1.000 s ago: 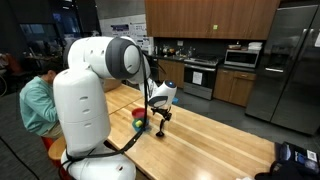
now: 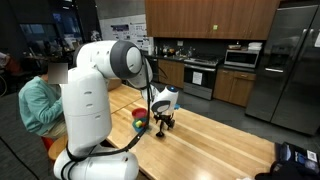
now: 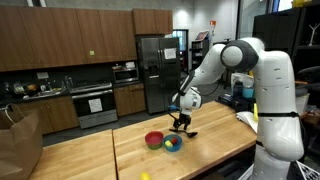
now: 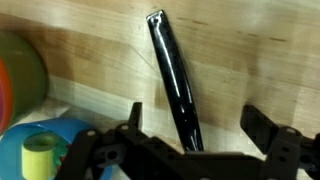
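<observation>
A slim, glossy black bar (image 4: 175,85) lies on the wooden table, running lengthwise between my fingers in the wrist view. My gripper is open above it, one finger on either side and nothing held. The bar's near end is cut off by the gripper body. In exterior view 2 the gripper (image 3: 180,125) points down just right of the bowls, with a dark shape (image 3: 192,134) on the table beneath it.
A blue bowl (image 3: 174,147) holding small coloured items and a red bowl (image 3: 154,139) stand close beside the gripper. A yellow object (image 3: 145,176) sits nearer the camera. A person in teal (image 2: 40,105) is at the left. The table's middle looks clear.
In exterior view 1 the gripper has come down a little closer to the dark object on the table. The bowls stay where they were.
</observation>
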